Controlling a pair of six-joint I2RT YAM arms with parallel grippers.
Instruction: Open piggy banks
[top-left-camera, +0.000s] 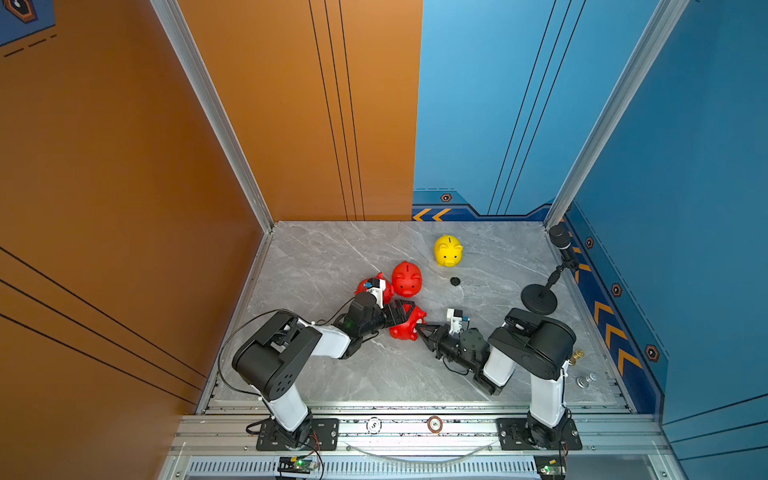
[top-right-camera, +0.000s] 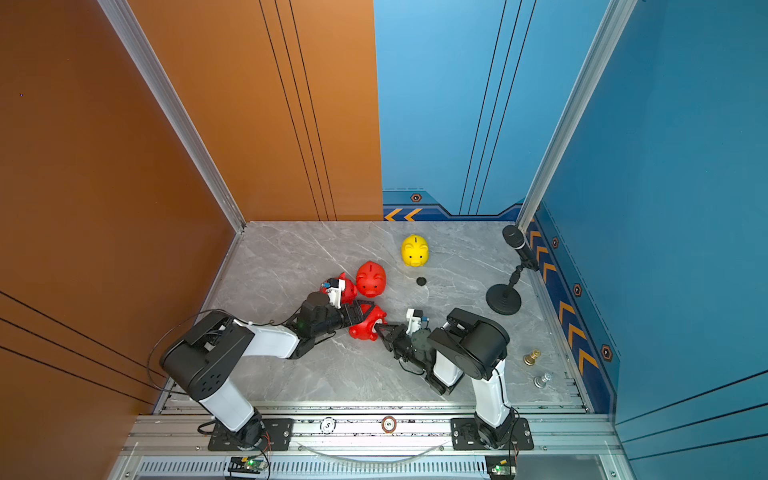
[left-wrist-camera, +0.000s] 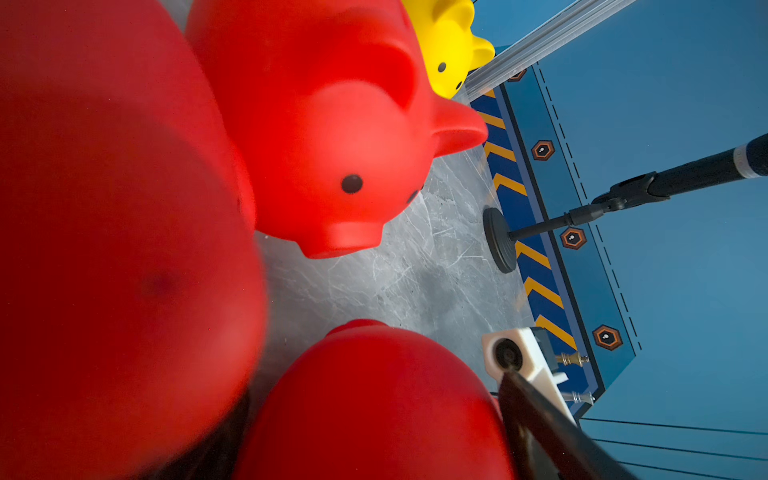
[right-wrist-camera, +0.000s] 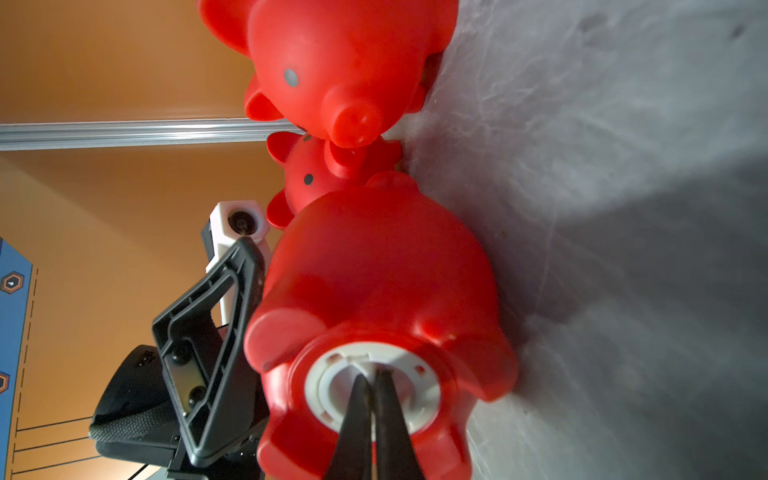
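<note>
A red piggy bank lies on its side, its white bottom plug facing my right gripper. My right gripper is shut, fingertips against that plug. My left gripper stands open around the far end of this pig, fingers partly hidden. Two more red piggy banks, an upright one and another partly behind my left wrist, sit just behind. A yellow piggy bank stands upright at the back.
A small black disc lies right of the red pigs. A microphone stand stands on the right, with gold and silver pieces near the front right. The grey floor is clear at back left.
</note>
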